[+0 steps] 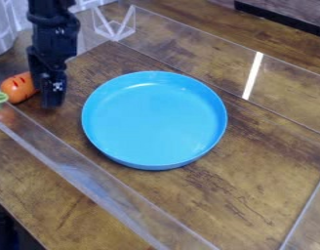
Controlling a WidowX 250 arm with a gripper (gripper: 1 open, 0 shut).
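Note:
My black gripper (43, 90) is lowered at the left, open, with its fingertips beside an orange toy carrot (16, 86) with a green top that lies on the wooden table. The gripper partly covers the carrot's right end. A large blue plate (153, 119) lies in the middle, right of the gripper and carrot.
Clear plastic panels run diagonally along the lower left and across the right. Bare wooden table (228, 171) surrounds the plate to the right and below. A small pale stand sits at the top, behind the gripper.

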